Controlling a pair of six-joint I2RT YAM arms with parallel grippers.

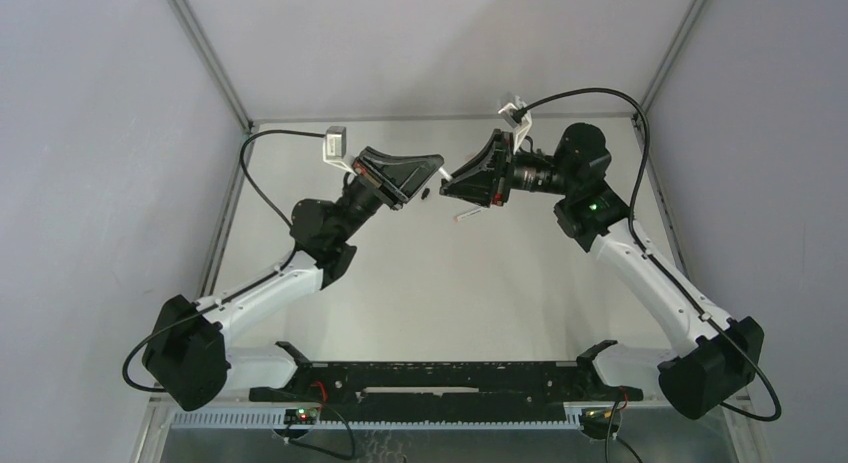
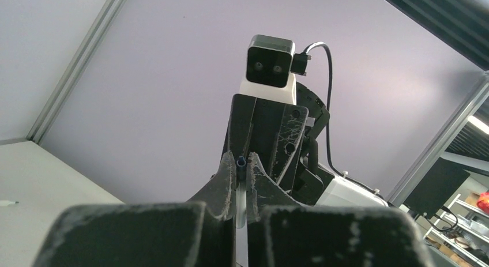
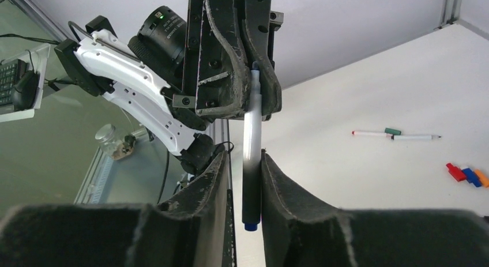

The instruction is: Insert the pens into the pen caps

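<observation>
A white pen (image 3: 252, 140) with a blue end spans the space between the grippers. My left gripper (image 1: 435, 163) is shut, its tips at the pen's far end; whether that end is between them is unclear. My right gripper is part open around the pen's near end, with a gap beside one finger. Two pens lie on the table, a red-tipped one (image 3: 369, 133) and a white one (image 3: 415, 137), beside a green cap (image 3: 393, 130). Red (image 3: 455, 172), blue (image 3: 470, 176) and orange (image 3: 481, 178) caps lie apart from them.
The white table (image 1: 420, 293) is mostly clear in front of the grippers. Walls with rails (image 1: 205, 43) bound it at the back and sides.
</observation>
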